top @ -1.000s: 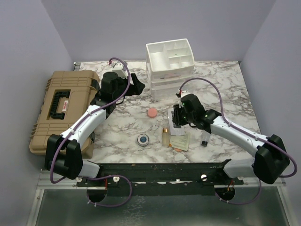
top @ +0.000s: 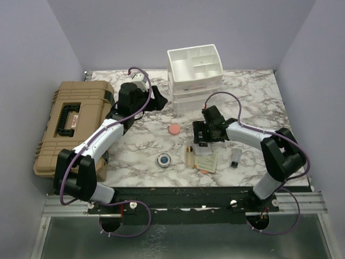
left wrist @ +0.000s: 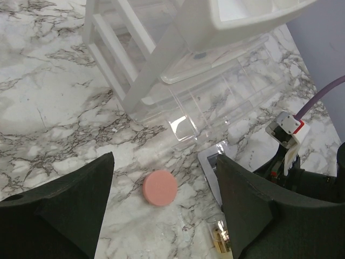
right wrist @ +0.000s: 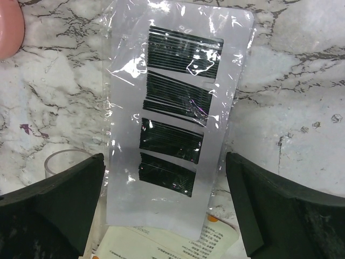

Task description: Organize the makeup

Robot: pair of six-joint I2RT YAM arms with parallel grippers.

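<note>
A silver packet with four black strip bundles [right wrist: 172, 135] lies on the marble, between the open fingers of my right gripper, low over it. It overlaps a cream card packet [right wrist: 156, 243], beside a clear-topped gold tube [top: 190, 156]. A pink round item [left wrist: 159, 188] sits left of the silver packet. A round silver compact [top: 164, 160] and a small tube [top: 235, 158] lie near the front. My left gripper hangs open, empty, left of the white drawer organizer [top: 188, 59].
A closed tan case [top: 83, 108] fills the left side. The organizer stands at the back center, with clear drawers beneath its top tray. Bare marble lies at the back right and front left.
My right arm has descended and moved forward onto the silver packet, its gripper now lower over it. My left arm has shifted slightly right.
</note>
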